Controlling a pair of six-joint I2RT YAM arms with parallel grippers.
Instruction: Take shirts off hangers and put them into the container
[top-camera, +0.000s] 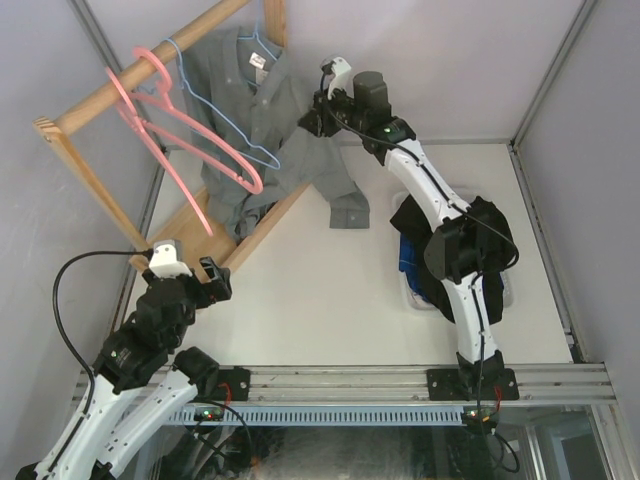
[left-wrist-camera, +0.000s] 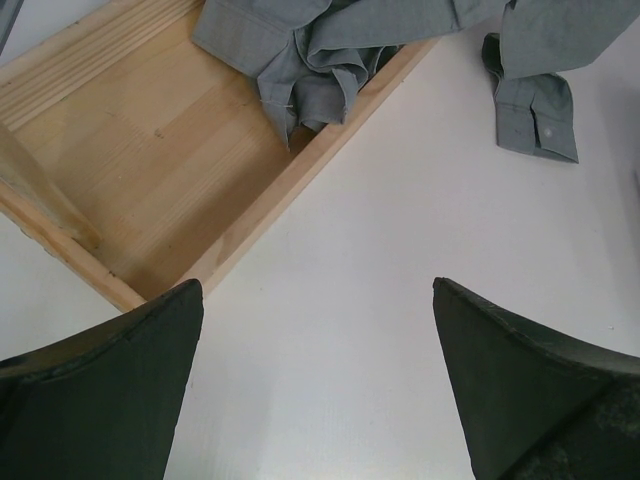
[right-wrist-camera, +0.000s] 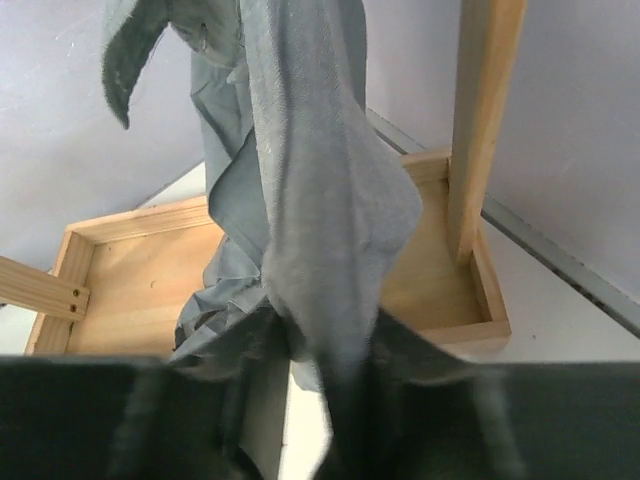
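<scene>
A grey shirt hangs from the wooden rack, a light blue hanger showing at its collar. Its cuff dangles over the white table. My right gripper is at the shirt's right-hand shoulder in the top view. In the right wrist view, grey cloth runs down between its blurred fingers, which stand close together; whether they are pinching it is unclear. My left gripper stays open and empty, low beside the rack's base, apart from the shirt.
Pink hangers and another blue hanger hang in front of the shirt on the wooden rail. A bin of dark clothes lies under my right arm. The middle of the table is clear.
</scene>
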